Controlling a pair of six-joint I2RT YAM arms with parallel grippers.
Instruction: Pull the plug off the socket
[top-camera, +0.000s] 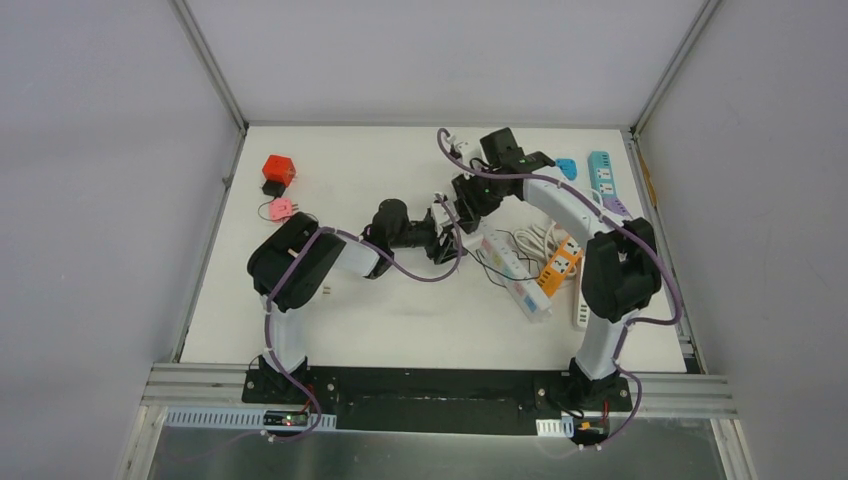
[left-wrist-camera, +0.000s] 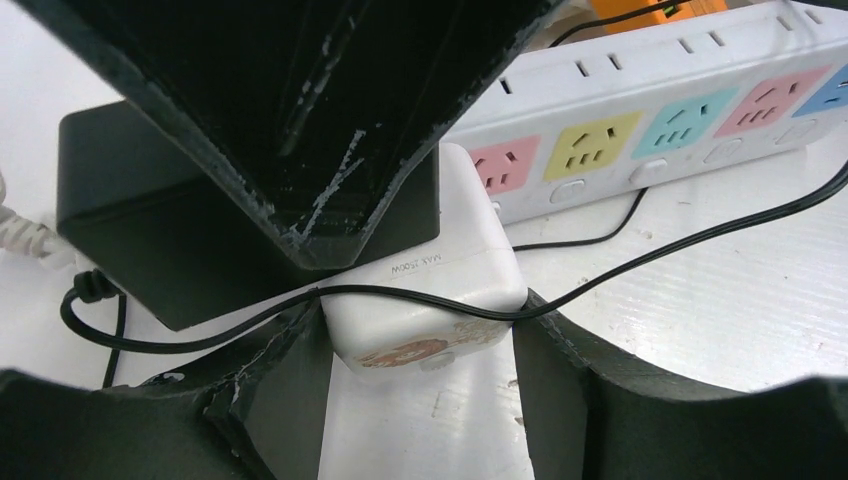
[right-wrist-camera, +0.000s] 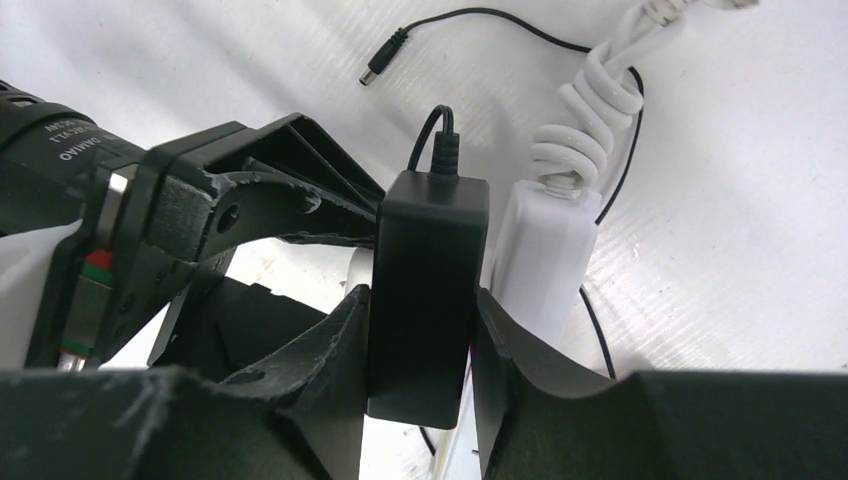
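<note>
My left gripper is shut on a small white socket block, with a black cable draped across it. My right gripper is shut on a black adapter plug, held against that block, beside my left gripper. In the left wrist view the adapter sits against the white socket block, partly hidden by the right gripper's black body; whether its prongs are in a socket cannot be seen.
A long strip with coloured sockets, an orange strip and coiled white cord lie to the right. A red block and pink plug sit at the left. The table's middle front is clear.
</note>
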